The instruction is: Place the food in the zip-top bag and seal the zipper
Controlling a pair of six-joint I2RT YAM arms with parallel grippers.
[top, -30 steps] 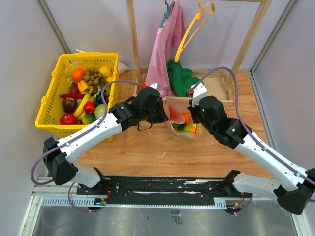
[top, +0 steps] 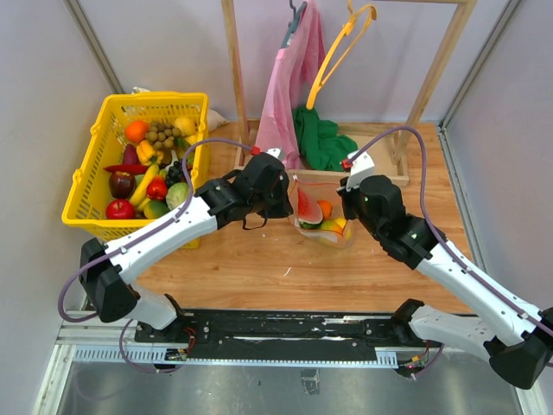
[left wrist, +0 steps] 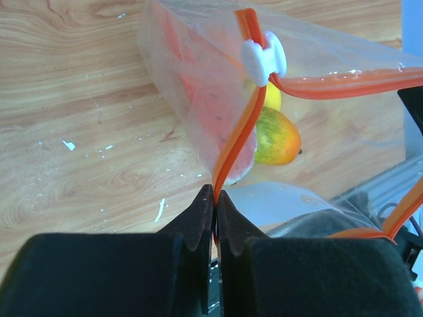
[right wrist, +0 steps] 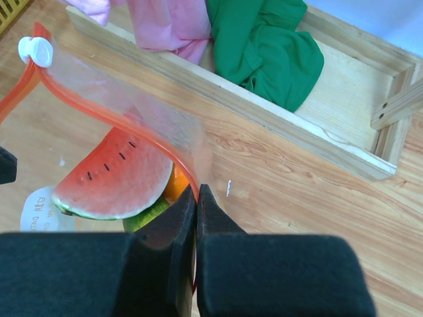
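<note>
The clear zip top bag [top: 320,233] with orange zipper and white slider [left wrist: 264,59] holds a watermelon slice [right wrist: 112,178], a mango [left wrist: 277,135], an orange fruit [top: 325,208] and other produce. My left gripper [top: 282,210] is shut on the orange zipper strip at one side of the bag's mouth. My right gripper [top: 346,188] is shut on the zipper edge at the other side. The slider sits on the strip between them; the mouth gapes.
A yellow basket [top: 78,190] of produce stands at left. Behind the bag a wooden rack with tray [right wrist: 350,152] holds green [right wrist: 264,66] and pink clothes [top: 285,104]. The front of the table is clear.
My right gripper has moved slightly right and toward the front since a second ago, widening the bag. The left arm has barely moved.
</note>
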